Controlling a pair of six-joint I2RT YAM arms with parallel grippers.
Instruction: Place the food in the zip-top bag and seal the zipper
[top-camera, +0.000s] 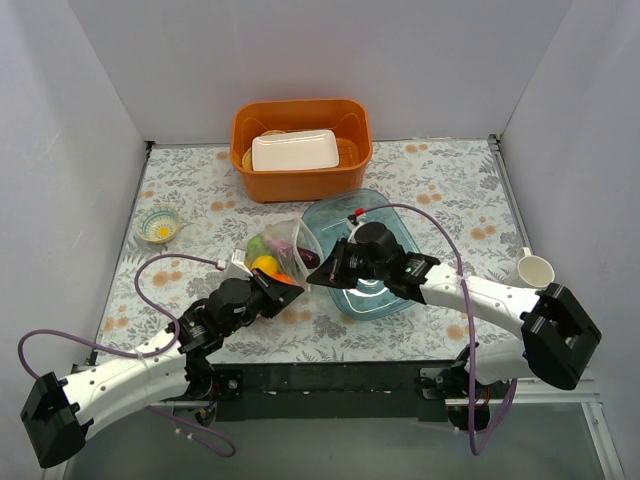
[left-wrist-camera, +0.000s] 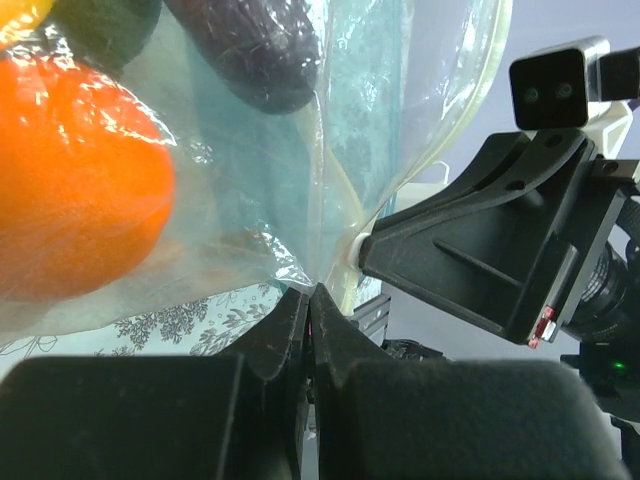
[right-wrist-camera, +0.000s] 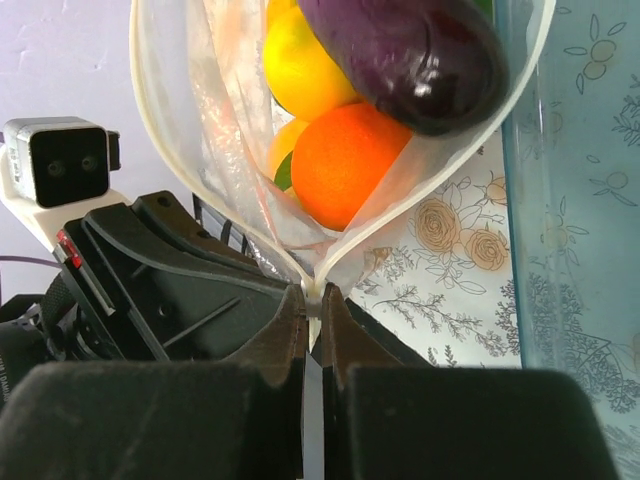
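The clear zip top bag (top-camera: 297, 232) lies in the middle of the table, its mouth gaping to the right. Inside are a dark purple eggplant (right-wrist-camera: 420, 60), an orange (right-wrist-camera: 350, 165), yellow fruit (right-wrist-camera: 303, 68) and something green (top-camera: 257, 247). My right gripper is shut on the bag's rim at its near corner, where the two zipper edges meet. Just left of it, my left gripper is shut low against the bag's near side. Clear film gathers at its tips; whether any is pinched between them cannot be made out.
A blue-tinted transparent lidded container (top-camera: 372, 305) sits beneath the right arm. Behind stands an orange bin (top-camera: 290, 187) with a white tray (top-camera: 295, 151). A patterned bowl (top-camera: 158, 225) is at left, a white mug (top-camera: 533, 270) at right.
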